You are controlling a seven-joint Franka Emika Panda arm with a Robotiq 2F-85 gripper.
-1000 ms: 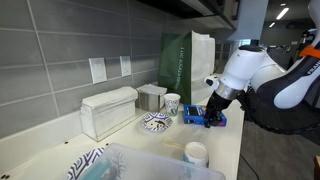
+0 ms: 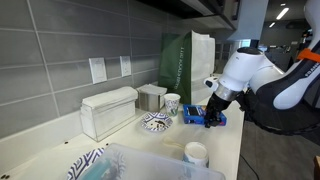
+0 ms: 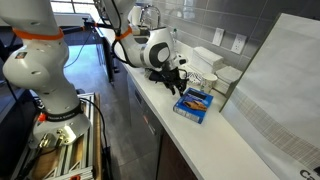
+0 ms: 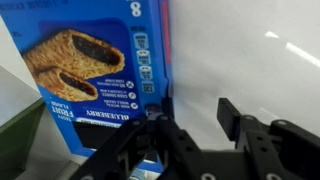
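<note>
A blue snack-bar box (image 4: 95,70) with pictures of filled bars lies flat on the white counter. In the second exterior view the box (image 3: 192,105) is just in front of the gripper (image 3: 178,88), which points down at its edge. Seen from the wrist, the gripper has one finger (image 4: 160,135) against or just over the box's edge and the other finger (image 4: 232,120) above bare counter. The fingertips look apart, with pale counter showing between them. Whether they grip any part of the box cannot be made out.
In the first exterior view, a white cup (image 2: 196,153), a clear bin (image 2: 150,165), a patterned plate (image 2: 157,122) and a patterned cup (image 2: 171,104) share the counter. A green-and-white bag (image 2: 187,65) stands behind the box. Counter beyond the box (image 3: 240,155) holds white and patterned items in the second exterior view.
</note>
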